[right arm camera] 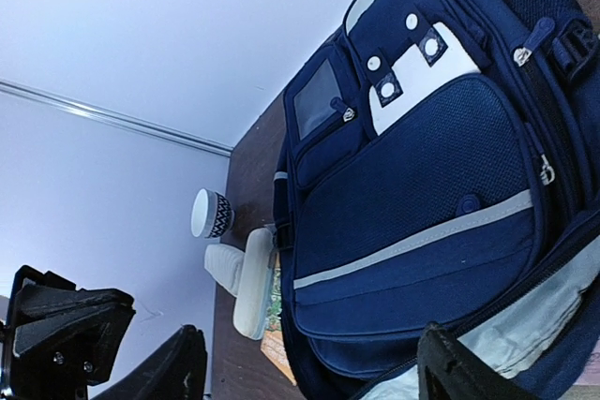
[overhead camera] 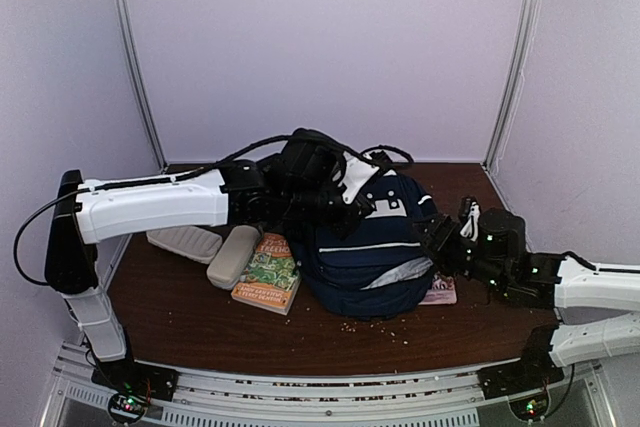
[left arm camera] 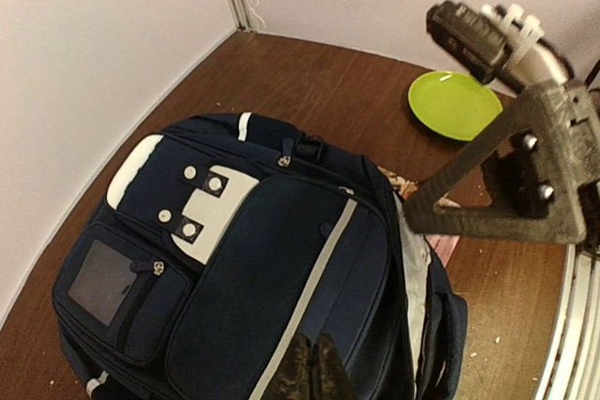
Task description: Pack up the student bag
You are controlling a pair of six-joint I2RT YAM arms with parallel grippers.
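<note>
A navy backpack point(overhead camera: 365, 267) fills the middle of the table; its front opening shows pale lining along the lower side in the right wrist view point(right arm camera: 506, 344). My left gripper hangs above the bag, shut, with nothing visible between its fingers. My right gripper is at the bag's right side, its fingers apart over the bag, nothing clearly held. Left of the bag lie an orange-green book point(overhead camera: 262, 277), a beige case point(overhead camera: 232, 257) and a quilted pale case point(overhead camera: 182, 241). A pink book point(overhead camera: 440, 292) is partly hidden at the right.
A green plate point(left arm camera: 455, 100) lies on the table beyond the bag in the left wrist view. A patterned white cup point(right arm camera: 211, 213) stands in the right wrist view. The front strip of table holds scattered crumbs. Walls enclose the back and sides.
</note>
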